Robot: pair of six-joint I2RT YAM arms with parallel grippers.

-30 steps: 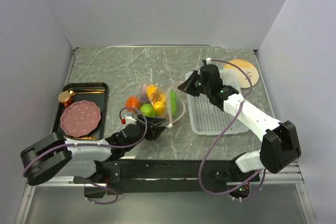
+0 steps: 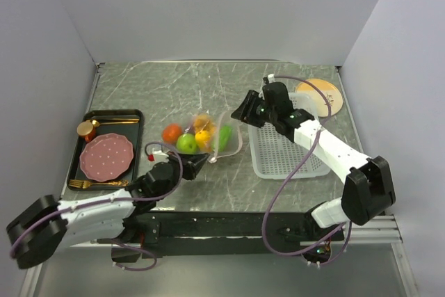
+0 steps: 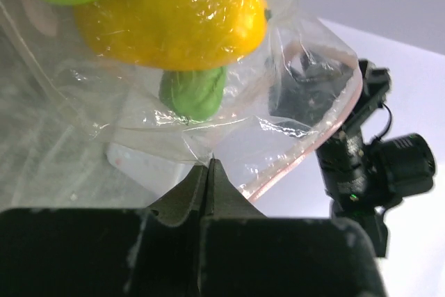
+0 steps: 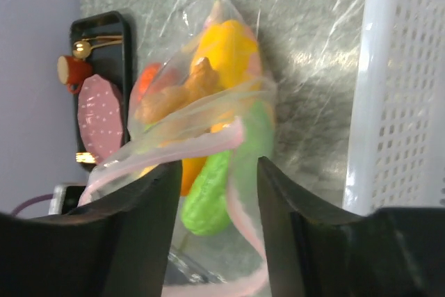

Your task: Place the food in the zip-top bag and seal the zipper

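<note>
The clear zip top bag (image 2: 221,132) lies on the table with its pink-edged mouth (image 4: 201,145) facing right and gaping. Inside are a green apple (image 2: 186,144), orange and yellow produce (image 3: 174,22) and a green vegetable (image 4: 208,199); a red-orange round item (image 2: 172,133) shows at the far left end. My left gripper is shut at the mouth's near side, with thin bag film gathered at its fingertips. Parted fingers (image 4: 281,203) mark my right gripper as open, just off the mouth's far side, nothing gripped between them.
A white perforated basket (image 2: 278,151), empty where visible, stands right of the bag, under the right arm. At left is a black tray (image 2: 139,133) with a pink plate (image 2: 106,157), cup and gold cutlery. Clear table (image 2: 160,88) lies behind the bag.
My left gripper has moved left, and the bag with its contents has shifted left too. The right gripper's fingers have spread apart, and it has drifted slightly left.
</note>
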